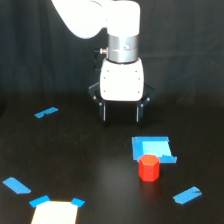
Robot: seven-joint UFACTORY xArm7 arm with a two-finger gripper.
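Note:
My gripper (122,113) hangs over the back of the dark table, its two dark fingers spread wide apart. Nothing shows between them. A small red block (149,170), many-sided or round, stands upright toward the front right. It is well clear of the gripper, nearer to the camera. Right behind the block lies a blue-bordered square (140,148) with a pale centre. The block hides part of its front edge.
A cream-topped object (54,213) is cut off by the bottom edge at the left. Blue tape strips (16,186) mark the table at several spots. The middle of the dark surface is bare.

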